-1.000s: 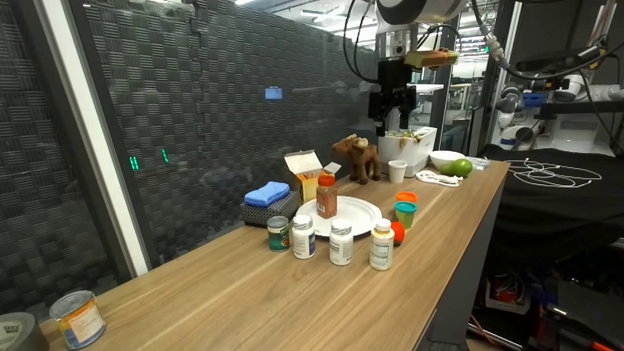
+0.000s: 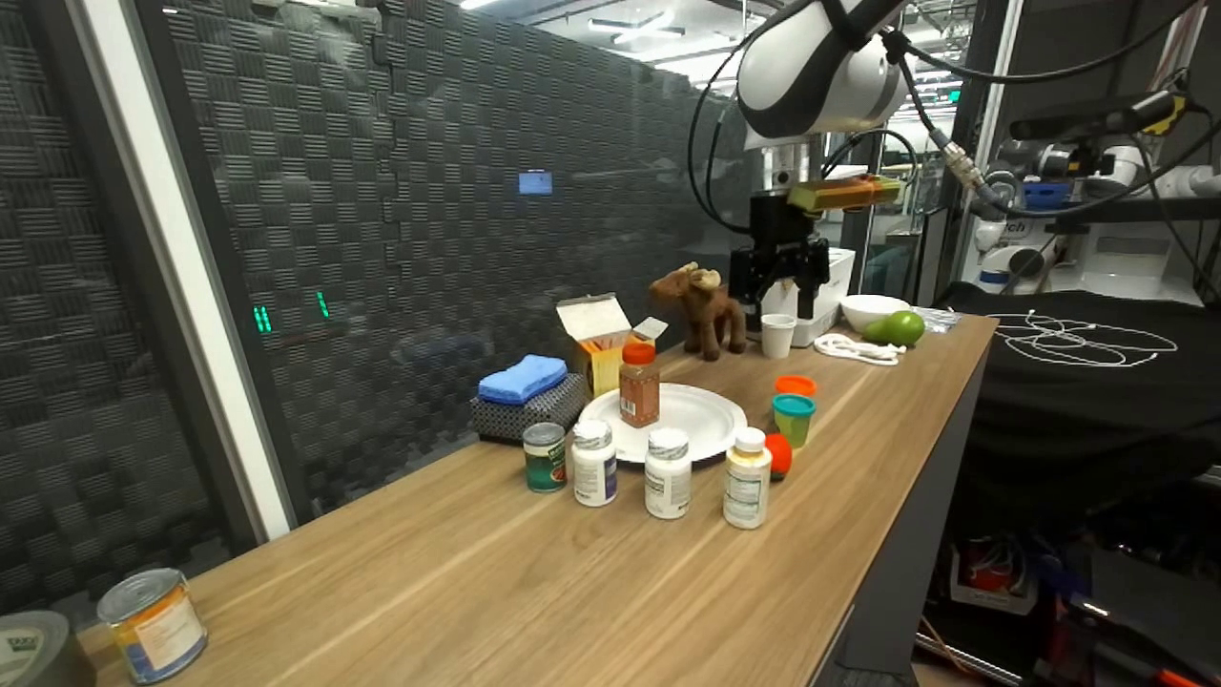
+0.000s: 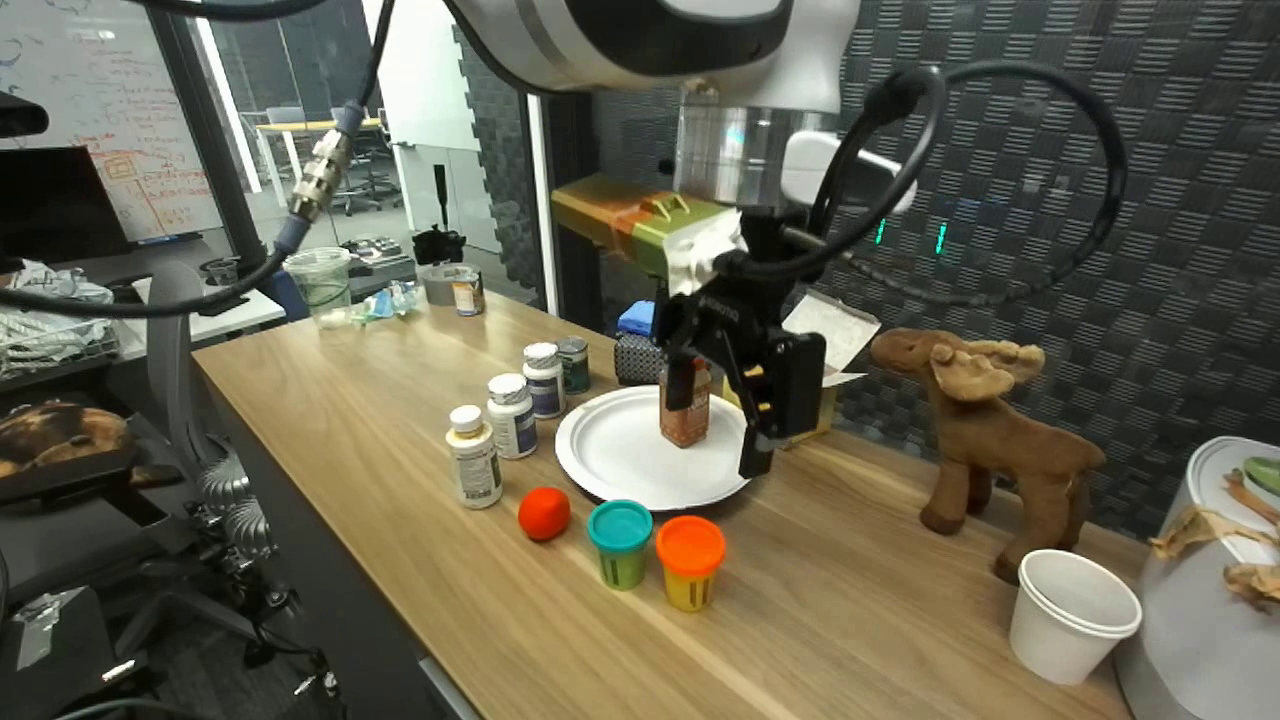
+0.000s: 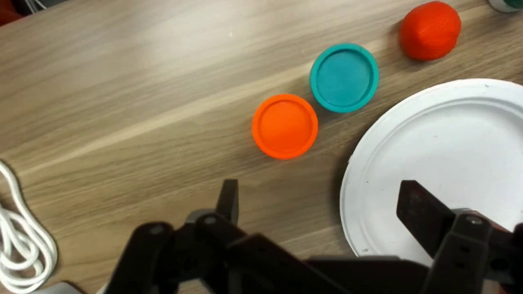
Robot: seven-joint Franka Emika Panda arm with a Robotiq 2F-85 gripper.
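Note:
My gripper is open above the table, its fingers wide apart with nothing between them. From the wrist view, an orange-lidded tub and a teal-lidded tub stand beyond the fingertips, close to each other. A red ball rests past the teal lid. On the right lies a white plate, partly hidden by one finger. An orange-capped spice bottle stands upright on that plate. Three white pill bottles, one of them nearest the table's front edge, line up beside the plate with a green can.
A brown toy moose, white paper cups and an opened box stand along the wall side. A white cord lies coiled on the table. The table is bare toward the far end with the blue-orange can.
In exterior view 1 my open gripper has come down, and shifted slightly right, now in front of the white bin. The objects on the table have stayed put.

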